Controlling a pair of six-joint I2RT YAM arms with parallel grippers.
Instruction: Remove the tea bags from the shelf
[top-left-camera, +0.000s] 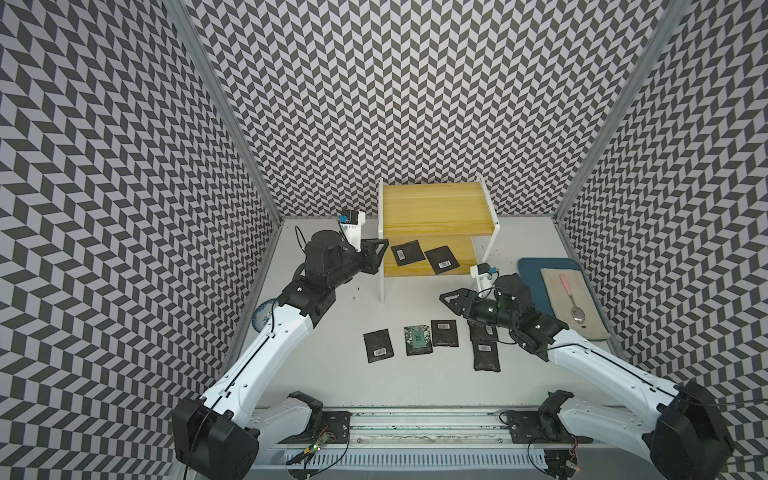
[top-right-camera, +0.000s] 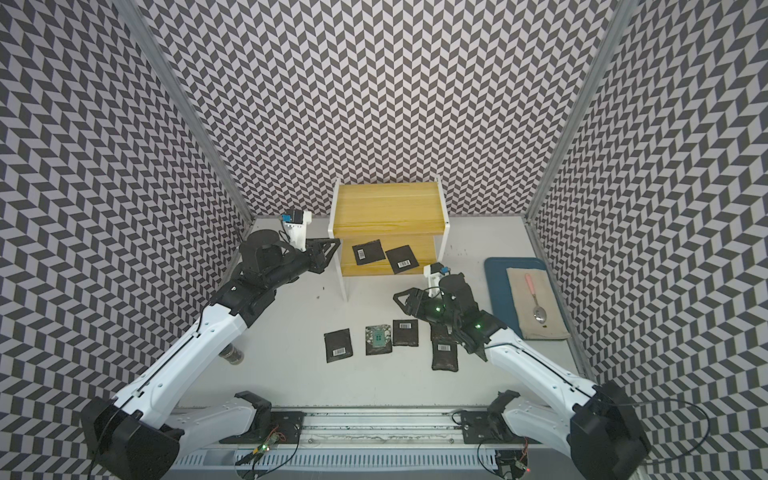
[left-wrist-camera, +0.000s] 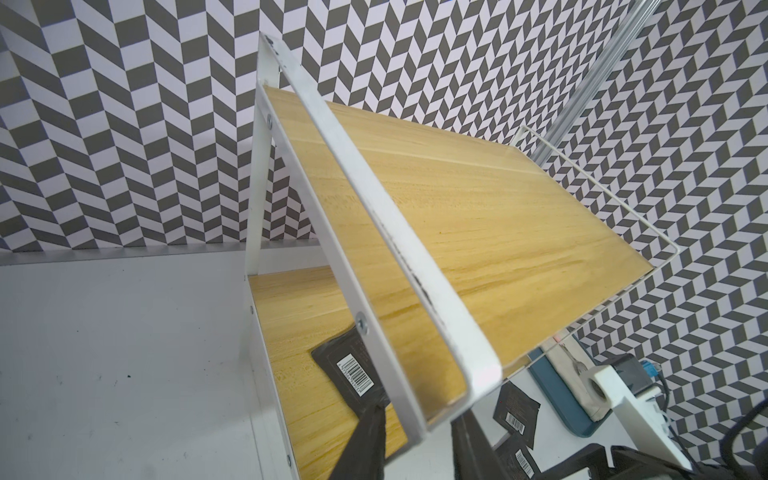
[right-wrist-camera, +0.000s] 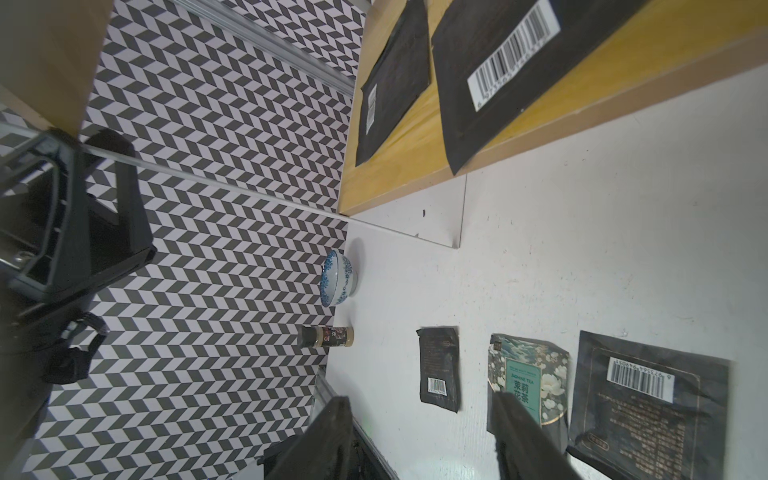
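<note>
Two black tea bags lie on the lower board of the wooden shelf (top-left-camera: 436, 208): a left one (top-left-camera: 409, 253) and a right one (top-left-camera: 441, 259) whose corner pokes past the front edge. On the table in front are several more, including a black bag (top-left-camera: 378, 345), a green patterned bag (top-left-camera: 417, 340) and another black bag (top-left-camera: 445, 333). My left gripper is part open at the shelf's left front post, its fingertips near the white frame. Below and in front of the right shelf bag, my right gripper stands part open with nothing between its fingers.
A blue tray (top-left-camera: 537, 276) with a beige cloth and a pink-handled spoon (top-left-camera: 572, 300) stands at the right. A blue-white bowl (right-wrist-camera: 337, 277) and a small jar (right-wrist-camera: 325, 336) are at the left. Bare table lies between shelf and bags.
</note>
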